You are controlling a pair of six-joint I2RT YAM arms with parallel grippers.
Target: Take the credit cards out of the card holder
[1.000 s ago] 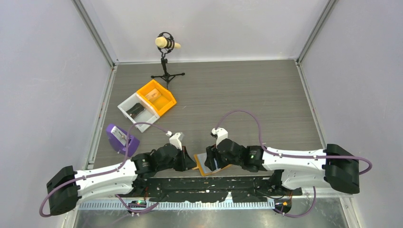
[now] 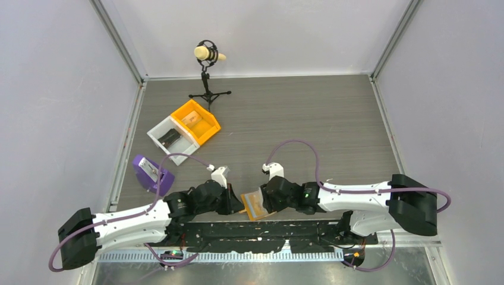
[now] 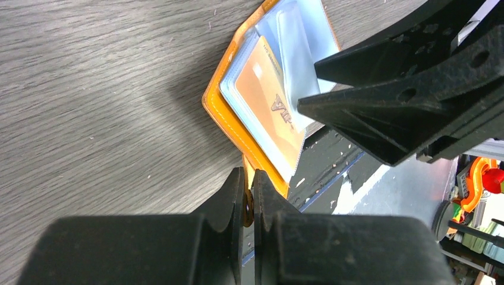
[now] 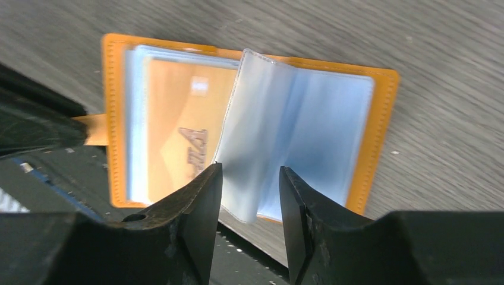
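The card holder has an orange border and lies opened flat near the table's front edge. A tan card shows in its left part. A clear plastic sleeve stands partly lifted between the card and a pale blue right part. My left gripper is shut on the holder's orange tab at its left edge. My right gripper is part open over the holder, with the raised sleeve between and behind its fingertips. In the left wrist view its dark fingers reach to the sleeve; whether they touch it I cannot tell.
A white bin holding a dark item and a yellow bin stand at the back left. Beside my left arm is a purple stand, and a black tripod rises farther back. The table's right and back right are clear.
My right arm moved left. The tan card now shows in the top view where pale plastic was before. The left arm has stayed still.
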